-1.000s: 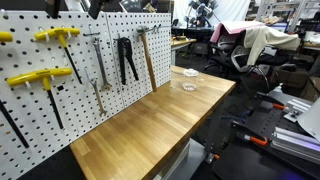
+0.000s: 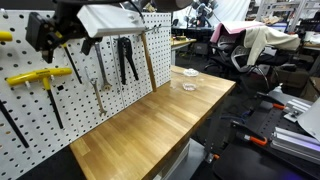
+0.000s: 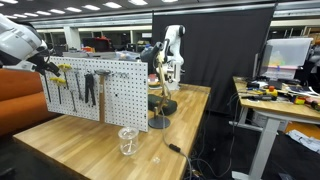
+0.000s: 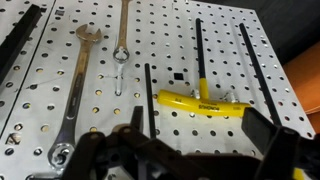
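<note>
My gripper [image 2: 60,46] is open in front of the upper left of the white pegboard, with nothing visible between its fingers. In the wrist view, the gripper has its dark fingers spread at the bottom, and a yellow tool handle [image 4: 204,104] with black shafts shows above the gap. I cannot tell whether they touch. Left of it hang two metal wrenches [image 4: 76,88]. In exterior view 1 a yellow T-handle tool [image 2: 40,76] hangs below the gripper; another yellow handle is partly hidden behind the fingers.
On the pegboard [image 2: 115,100] also hang black-handled pliers [image 2: 126,60] and a wooden-handled hammer [image 2: 150,62]. A clear glass bowl [image 2: 190,85] stands on the wooden table [image 2: 150,130]. Much of the table in front of the board is bare.
The arm has come down and closer over the upper left of the pegboard, now covering the upper yellow handle and part of the wrenches. The hanging tools appear unmoved.
</note>
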